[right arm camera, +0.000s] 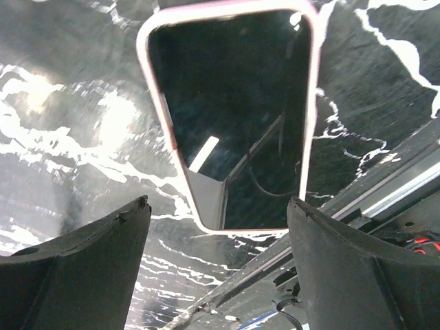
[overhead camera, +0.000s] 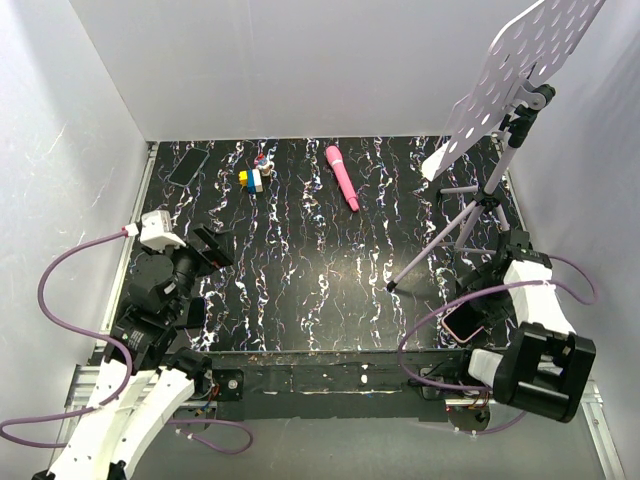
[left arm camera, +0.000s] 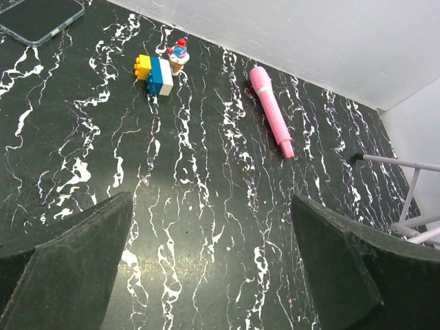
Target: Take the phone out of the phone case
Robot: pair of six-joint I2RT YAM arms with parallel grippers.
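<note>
The phone, its dark glossy screen facing up, lies in a pink-rimmed case on the marble-patterned table. In the top view the phone is at the front right corner, its right part covered by my right gripper. That right gripper is open above the table, its fingers apart near the case's lower end, with nothing gripped between them. Whether a fingertip touches the case I cannot tell. Over the left side of the table, my left gripper stands open and empty.
A metal stand with a perforated panel rises just behind the phone. Toward the back are a pink microphone-like stick, toy blocks, a small figurine and another dark device. The table's middle is clear.
</note>
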